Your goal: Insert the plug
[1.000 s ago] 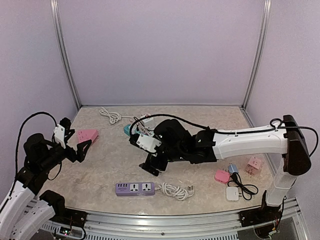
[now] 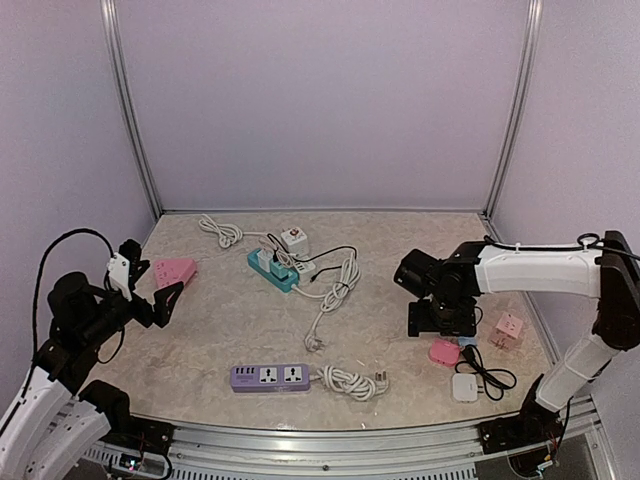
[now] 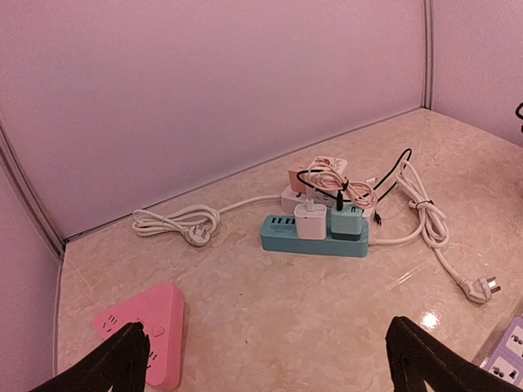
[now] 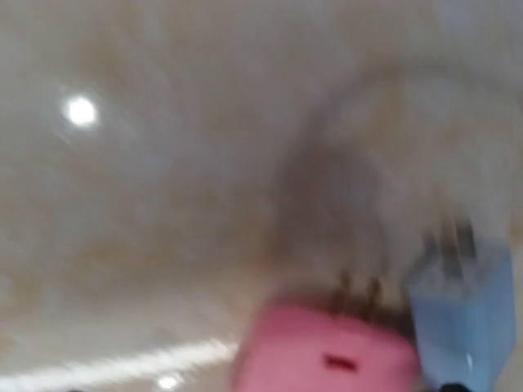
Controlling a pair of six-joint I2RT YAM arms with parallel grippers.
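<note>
On the right of the table lie a pink plug, a pale blue plug with a black cable and a white plug. My right gripper is open, just behind the pink and blue plugs. The right wrist view is blurred; the pink plug and the blue plug show at its lower right, prongs upward in the picture. At the left, my left gripper stands open and empty beside a pink socket block. A teal strip bears plugs; a purple strip lies in front.
White coiled cables run from the teal strip, and another white coil lies beside the purple strip. A pink cube sits near the right wall. The table's left middle is bare.
My right arm has swung from the table's middle to the right, to the pink and blue plugs. My left arm looks unmoved.
</note>
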